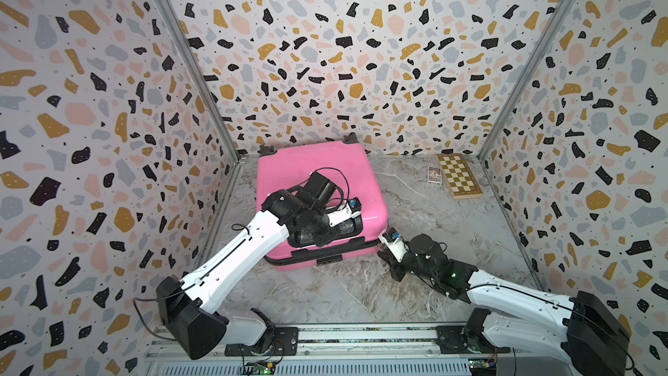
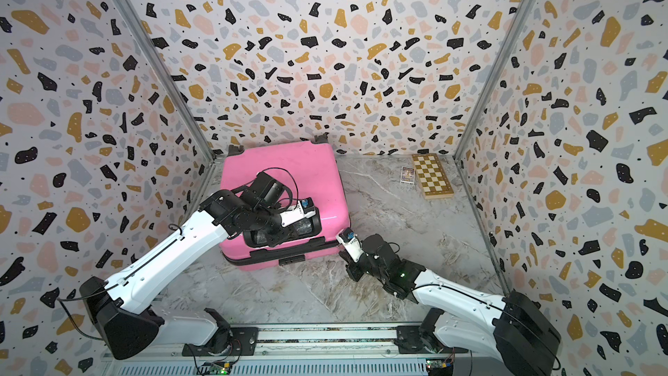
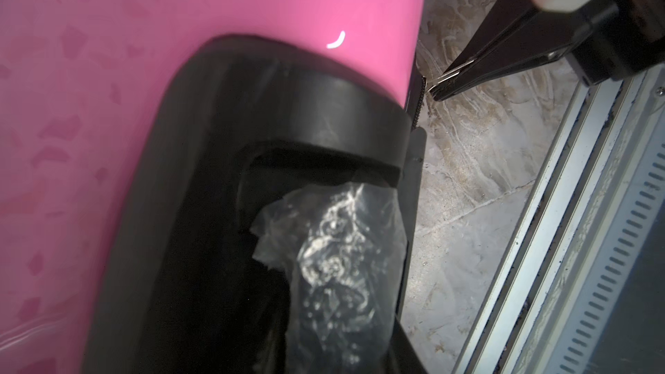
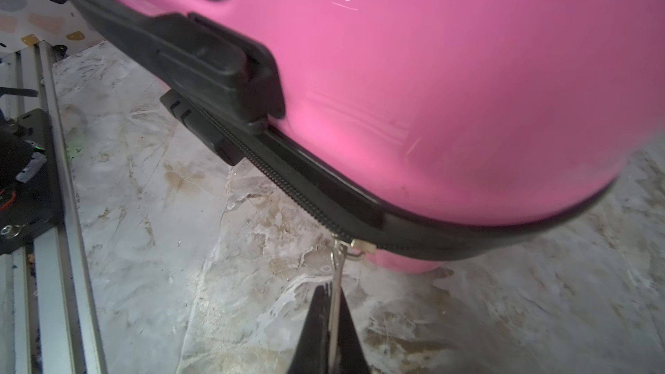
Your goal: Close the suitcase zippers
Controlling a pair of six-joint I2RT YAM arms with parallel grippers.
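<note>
The pink suitcase (image 1: 327,167) lies on the marble table, its black zipper band (image 4: 298,194) running around the side. My right gripper is shut on a thin metal zipper pull (image 4: 337,270), which joins the slider (image 4: 356,246) near the suitcase's front right corner. A toothed zipper track (image 4: 277,176) shows left of the slider. My left gripper (image 1: 324,236) is over the black side handle (image 3: 298,104). Clear plastic wrap (image 3: 339,270) bunches at the left finger, with dark finger edges on either side; whether it grips the handle beneath is hidden.
A checkered board (image 1: 459,175) and a small card pack (image 1: 434,175) lie at the back right. Bare marble (image 1: 424,202) separates them from the suitcase. A metal rail (image 1: 362,327) runs along the front edge.
</note>
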